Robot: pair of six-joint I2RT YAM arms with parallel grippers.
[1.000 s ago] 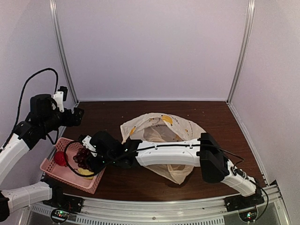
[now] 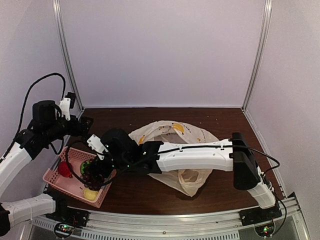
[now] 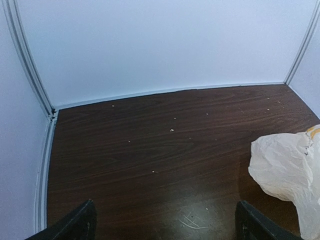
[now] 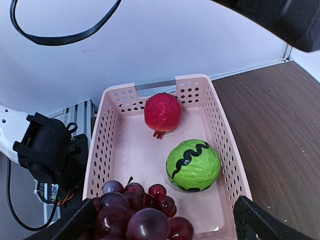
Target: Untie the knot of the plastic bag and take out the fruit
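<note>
The plastic bag (image 2: 192, 182), white with yellow marks, lies crumpled with its mouth spread on the table, partly hidden under the right arm. My right gripper is over the pink basket (image 2: 59, 187). Dark grapes (image 4: 148, 223) show between and below its fingers, raised off the basket floor. Also in the basket are a red pomegranate (image 4: 162, 112), a green striped melon (image 4: 193, 165) and a yellow fruit (image 2: 90, 193). Away at the left my left gripper hangs open, nothing between its fingers; the bag's edge (image 3: 280, 165) appears at its right.
Dark wooden table (image 2: 120, 116) lies bare along the back and at the right. White walls with metal rails close in the sides. The right arm reaches low across the table above the bag.
The right arm has extended and risen slightly over the basket. The green melon, hidden by the grapes before, now shows. The left gripper has shifted slightly to the right; the bag stays put.
</note>
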